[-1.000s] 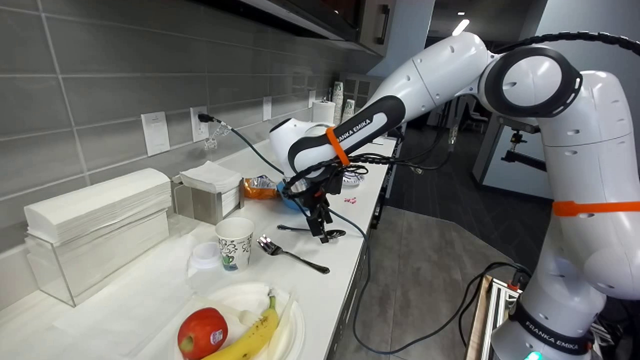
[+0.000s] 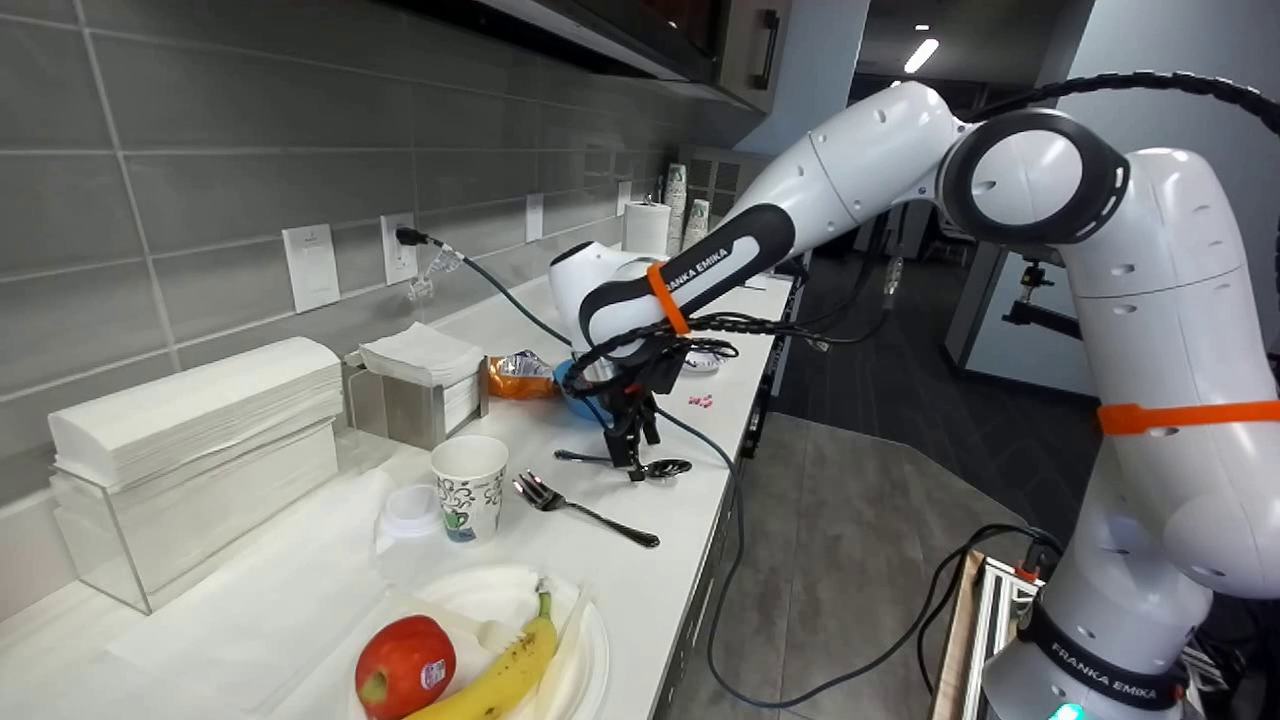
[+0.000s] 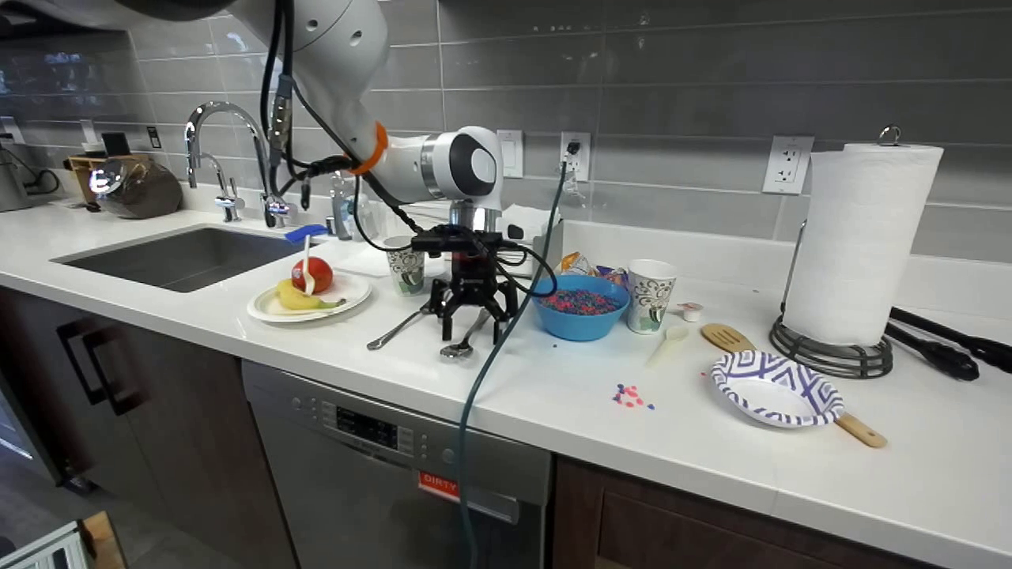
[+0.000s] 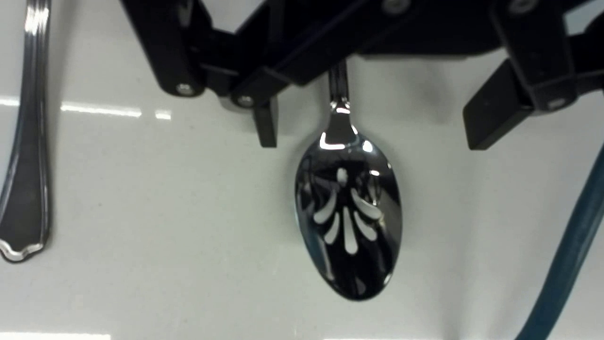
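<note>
A slotted metal spoon (image 4: 348, 226) lies flat on the white counter, its handle running up under my gripper in the wrist view. The gripper is open: one finger stands on each side of the spoon's line, and nothing is held between them. From the second exterior view, my gripper (image 3: 471, 332) straddles the spoon (image 3: 457, 351) low over the counter, with the bowl end toward the front edge. Left of it lies a fork (image 3: 394, 333), whose handle (image 4: 25, 187) also shows in the wrist view.
A teal cable (image 3: 493, 365) runs close beside the gripper and over the counter's edge. The blue bowl (image 3: 580, 322) of small candies stands to the right, near a paper cup (image 3: 651, 299). On the left are a fruit plate (image 3: 270, 311) and another cup (image 3: 405, 267).
In the first exterior view, my gripper has shifted slightly left, toward the wall side, and the arm's elbow has come down a little. The spoon and fork lie where they were.
</note>
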